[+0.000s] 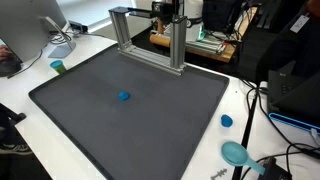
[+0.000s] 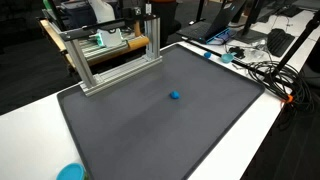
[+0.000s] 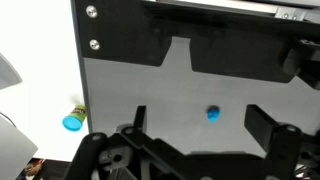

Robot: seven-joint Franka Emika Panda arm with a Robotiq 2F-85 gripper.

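My gripper stands open in the wrist view, its two dark fingers wide apart and nothing between them. Below it, a small blue object [image 3: 213, 114] lies on the grey mat, seen through the gap toward the right finger. In exterior view 1 this blue object [image 1: 123, 96] sits on the far half of the mat, well apart from its edges. Exterior view 2 shows the same blue piece [image 2: 175, 95] right of the mat's middle. The gripper's fingertips are not clear in either exterior view.
A metal frame [image 1: 150, 57] stands at the mat's far edge; a dark beam [image 3: 240, 45] crosses the wrist view. A blue-and-green cylinder [image 1: 57, 67] stands left of the mat. A teal round item [image 1: 238, 155] and blue piece [image 1: 226, 121] lie on the white table. Most of the mat is bare.
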